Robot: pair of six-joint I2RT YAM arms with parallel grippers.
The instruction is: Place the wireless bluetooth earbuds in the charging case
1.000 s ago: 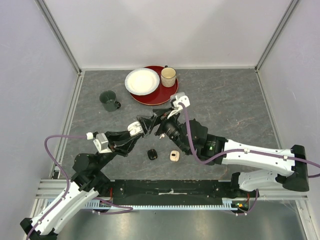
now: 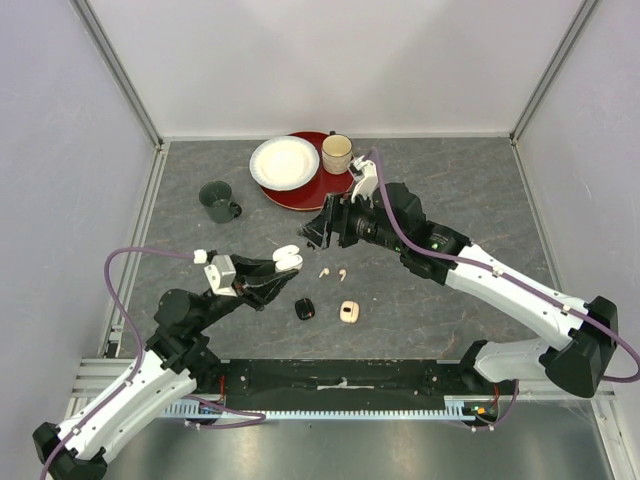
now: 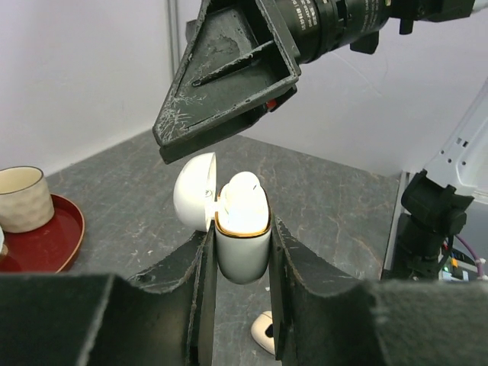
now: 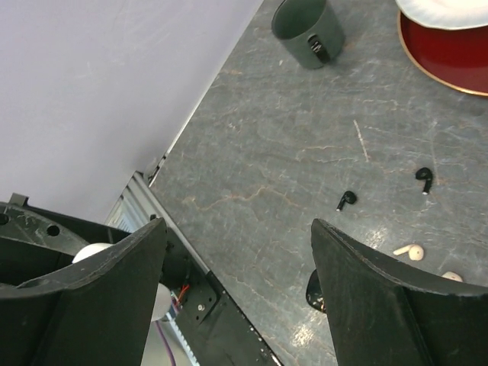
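The white charging case is upright between the tips of my left gripper, which is shut on it. Its lid stands open. Inside the case a rounded white earbud top shows; the depth of the wells is hidden from this angle. In the top view the case hangs over the left middle of the table. My right gripper is up and to the right of it, apart from it. The right wrist view shows that gripper open, nothing between its fingers.
Below lie two black earbuds, two beige earbuds, a black case and a beige case. Farther back are a dark green mug, a red tray, a white plate and a beige cup.
My right gripper has drawn away from the case, to the right, and tilted downward. The left gripper, still holding the case, has shifted slightly right and turned.
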